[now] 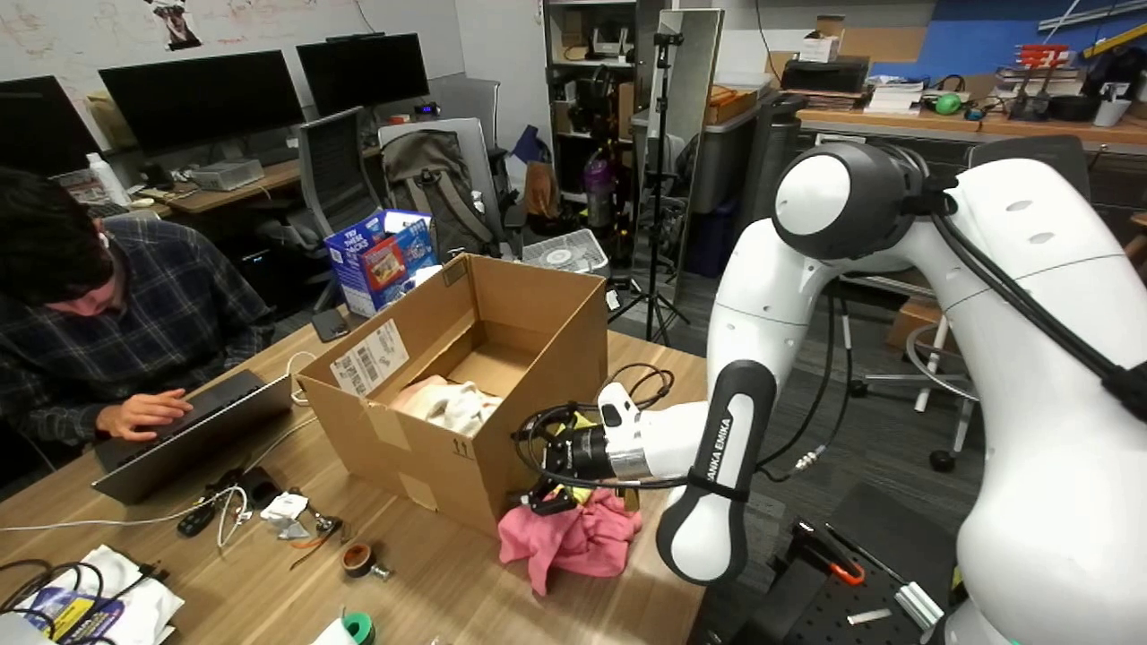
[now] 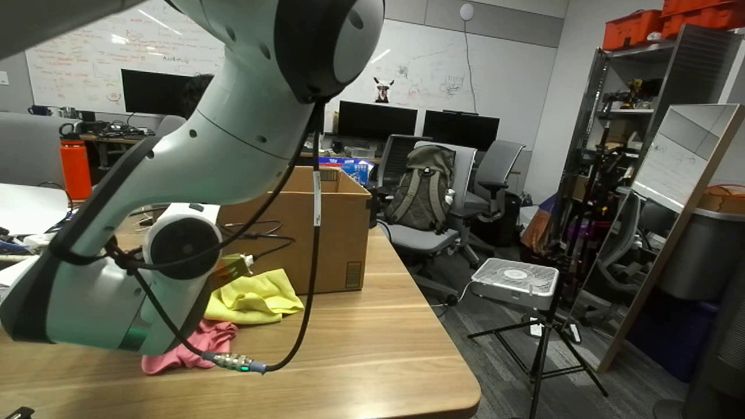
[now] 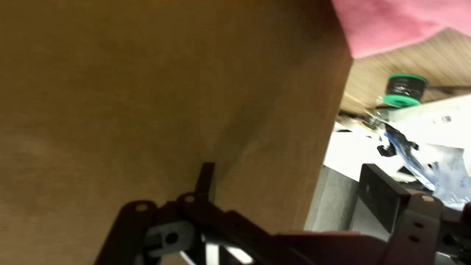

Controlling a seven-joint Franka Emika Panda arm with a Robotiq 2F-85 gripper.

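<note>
My gripper is open, its two black fingers spread wide with nothing between them. In the wrist view it faces the brown side of the cardboard box (image 3: 154, 101) at close range. On the table beside the box lies a crumpled pink cloth (image 1: 575, 537), partly under the gripper in exterior view 1. A yellow cloth (image 2: 255, 299) rests against the foot of the box, behind the pink one (image 2: 199, 344). Inside the open box (image 1: 546, 399) are whitish and pale pink cloths (image 1: 452, 407). Whether the fingers touch the box cannot be told.
A person works at a laptop (image 1: 204, 430) left of the box. Cables, a tape roll (image 1: 357, 558) and a green spool (image 1: 357, 627) lie on the table's near side. Bare tabletop (image 2: 377, 335) stretches right of the cloths in exterior view 2.
</note>
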